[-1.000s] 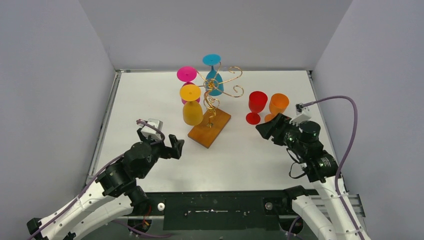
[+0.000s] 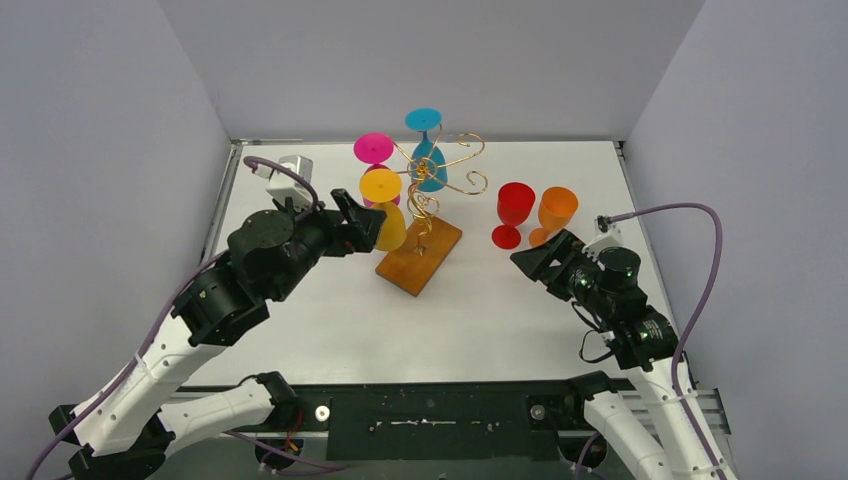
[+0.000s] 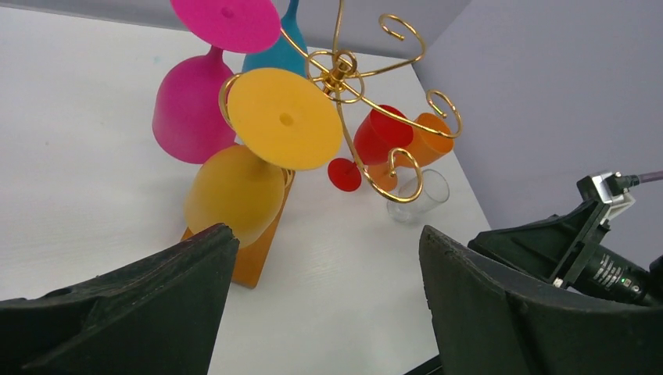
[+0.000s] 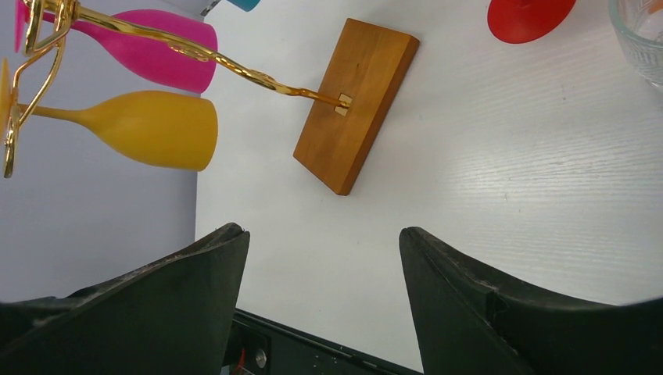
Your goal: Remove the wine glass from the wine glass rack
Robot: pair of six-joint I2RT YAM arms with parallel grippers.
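The gold rack on its wooden base holds inverted yellow, pink and blue glasses by their feet. My left gripper is raised just left of the yellow glass; in its wrist view its fingers stand apart below that glass, with nothing visibly held. My right gripper is open and empty at the right, facing the rack base.
Red and orange glasses stand at the right, with a clear glass near them. The front of the white table is clear. Walls bound the sides and back.
My left gripper has risen and moved right toward the yellow glass. The right arm has shifted slightly. The rack and glasses look unchanged.
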